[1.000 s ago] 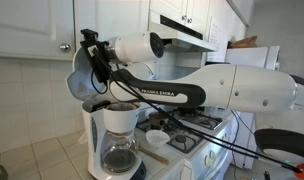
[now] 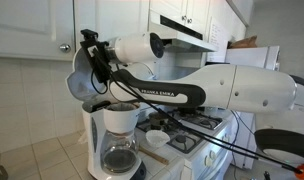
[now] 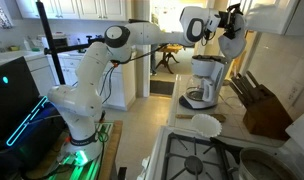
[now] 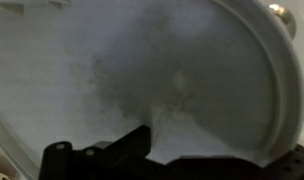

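Observation:
A round white dish-like object [image 3: 232,42] hangs in the air beside the upper cabinet, with no support under it. My gripper [image 3: 233,18] is above it, at its upper edge, and appears shut on it. Its pale, slightly smudged face [image 4: 182,75] fills most of the wrist view, and dark finger parts [image 4: 132,148] overlap its lower edge. From the first exterior side, part of the white dish [image 2: 80,78] shows below the gripper [image 2: 91,46]. The exact contact between fingers and rim is hidden.
Below the arm stands a white coffee maker [image 3: 203,82] with a glass carafe [image 2: 119,153]. A white fluted bowl [image 3: 207,125] sits near the stove [image 3: 192,160]. A knife block [image 3: 235,95] is by the wall. The upper cabinet [image 2: 32,28] is close to the gripper.

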